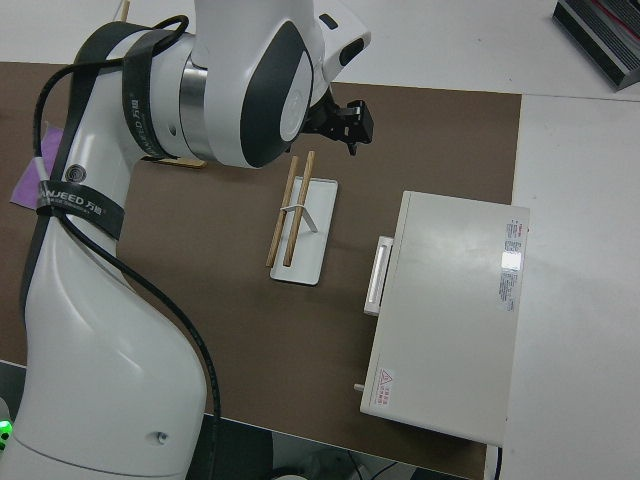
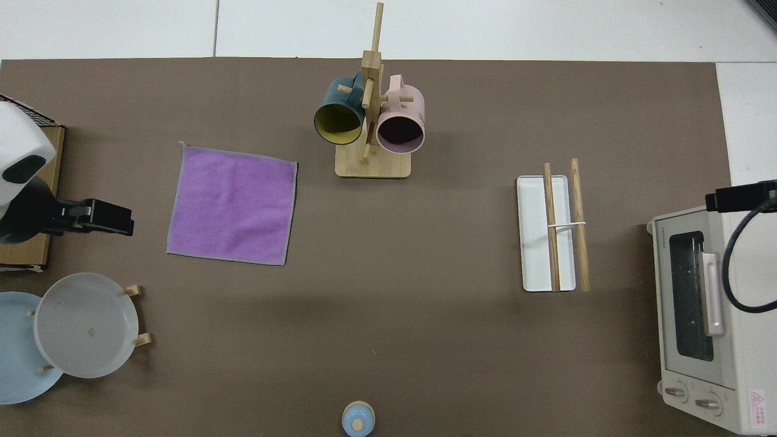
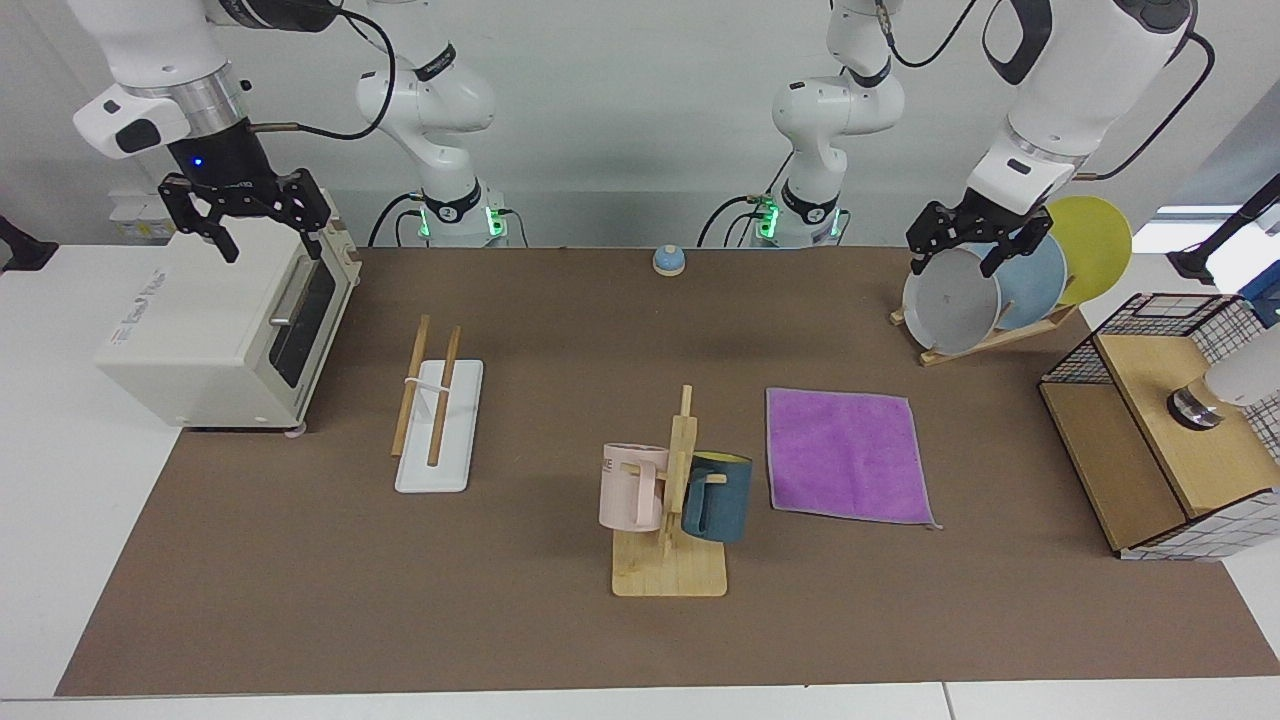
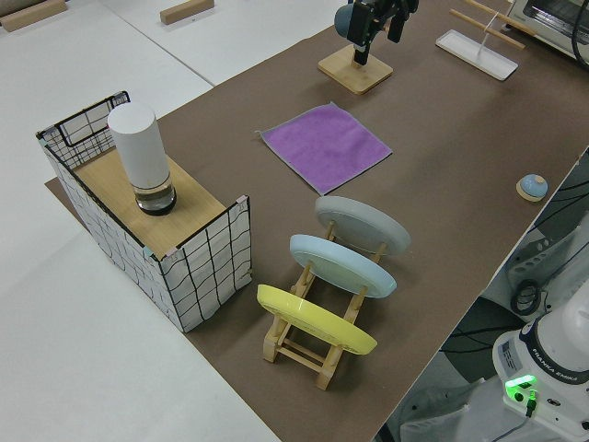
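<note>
Two arms hang over the table's rear in the left view; one gripper [image 3: 258, 228] is above the white toaster oven [image 3: 198, 324], the other [image 3: 960, 246] above the plate rack, fingers unclear. A wooden mug tree [image 2: 371, 164] holds a teal mug [image 2: 339, 109] and a pink mug [image 2: 400, 124]. A purple cloth [image 2: 229, 204] lies flat. A white stand [image 2: 532, 233] carries two wooden sticks. A rack holds white [image 3: 948, 300], blue and yellow plates. A small blue round object [image 2: 357, 419] lies near the edge.
A wire basket with wooden boards [image 4: 198, 207] holds a white cylinder [image 4: 138, 152]. The middle of the brown mat [image 2: 437, 306] is clear.
</note>
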